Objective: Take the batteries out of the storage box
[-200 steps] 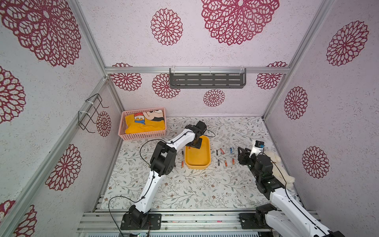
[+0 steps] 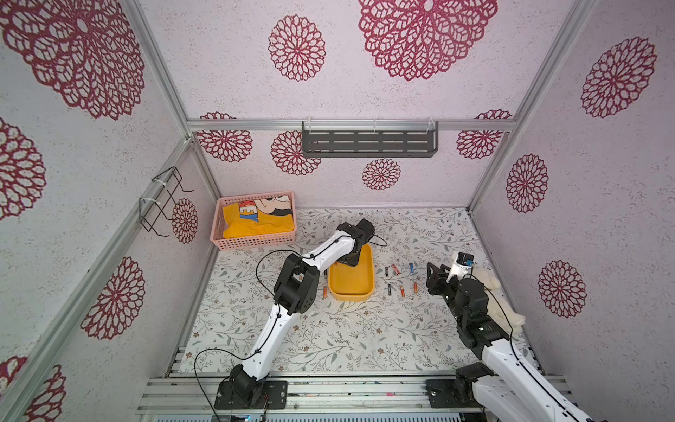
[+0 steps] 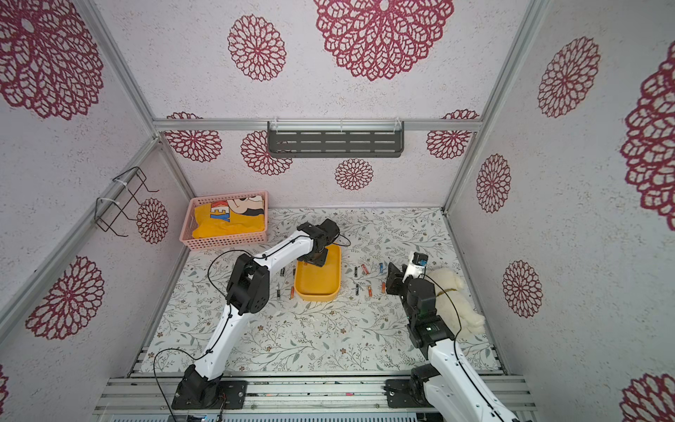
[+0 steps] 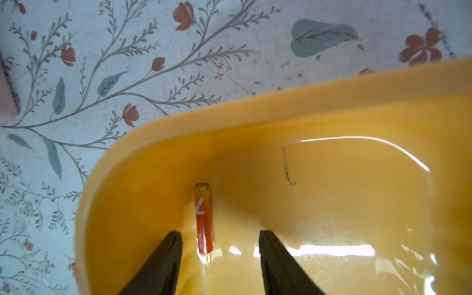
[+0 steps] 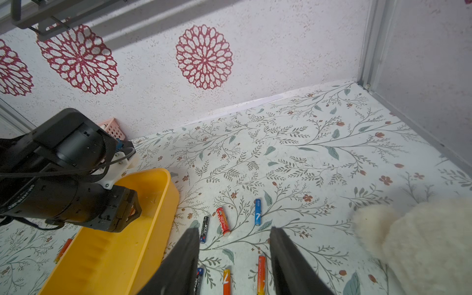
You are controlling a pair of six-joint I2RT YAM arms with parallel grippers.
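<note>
In the left wrist view a red battery [image 4: 203, 218] lies inside the yellow storage box [image 4: 275, 109], close to one end wall. My left gripper is open above the box floor, and the gap between its fingertips is empty; the battery is near the left finger [image 4: 169, 260]. My right gripper hangs open over the right side of the table, holding nothing. Beyond it lie loose batteries: a blue battery [image 5: 258, 212], a red battery [image 5: 222, 221] and a black battery [image 5: 204, 229], with several more nearer.
More batteries lie left of the box, such as an orange battery [image 2: 325, 292]. A pink basket [image 2: 253, 243] with yellow cloth stands at the back left. A white plush toy [image 5: 432, 241] is at the right. The back right tabletop is clear.
My left gripper has shifted slightly to the right and toward the front over the box. The right arm has moved slightly, its gripper a touch to the right.
</note>
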